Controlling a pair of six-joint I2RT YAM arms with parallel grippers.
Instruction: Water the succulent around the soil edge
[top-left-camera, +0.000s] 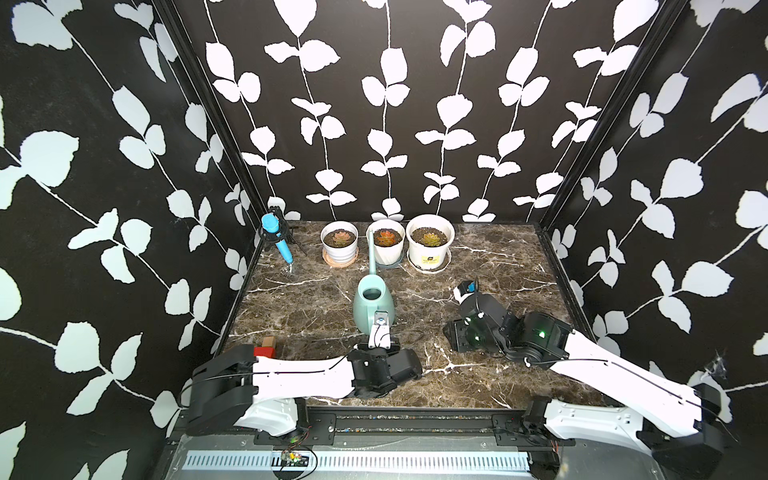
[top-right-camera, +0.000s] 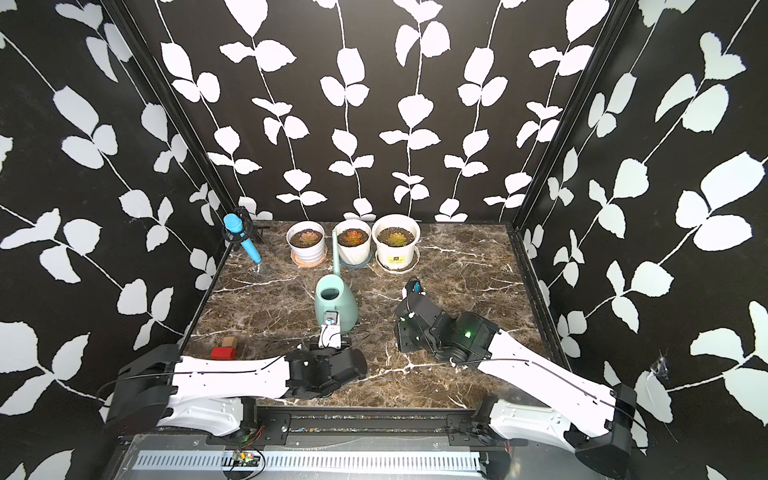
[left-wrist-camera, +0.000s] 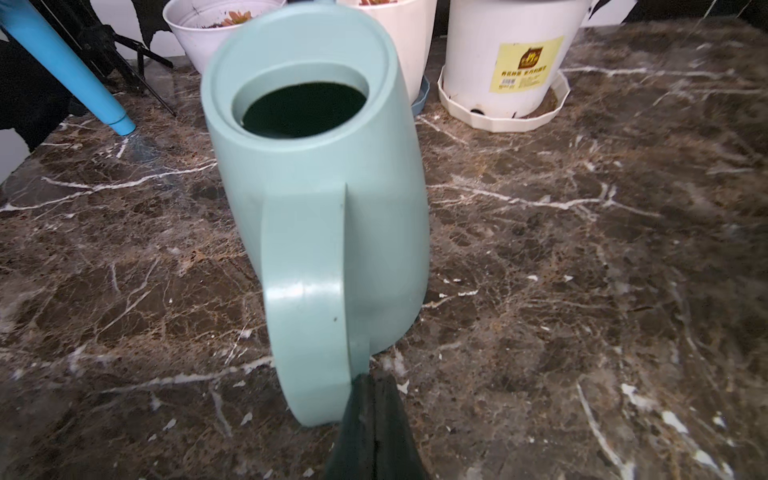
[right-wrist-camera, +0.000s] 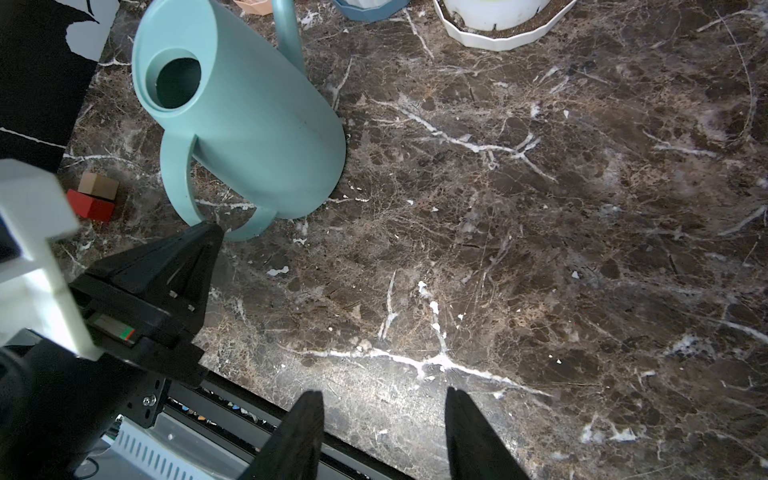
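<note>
A mint watering can (top-left-camera: 369, 300) stands upright on the table, its spout toward three potted succulents at the back: left pot (top-left-camera: 339, 249), middle pot (top-left-camera: 386, 248) and right pot (top-left-camera: 429, 248). My left gripper is shut, fingertips just at the lower end of the can's handle (left-wrist-camera: 304, 304), with nothing visible between them. My right gripper hangs over bare table right of the can, part open and empty.
A blue cylinder on a black tripod (top-left-camera: 276, 236) stands back left. Red and tan blocks (right-wrist-camera: 90, 204) lie front left. The table's right side is clear apart from my right arm; patterned walls enclose three sides.
</note>
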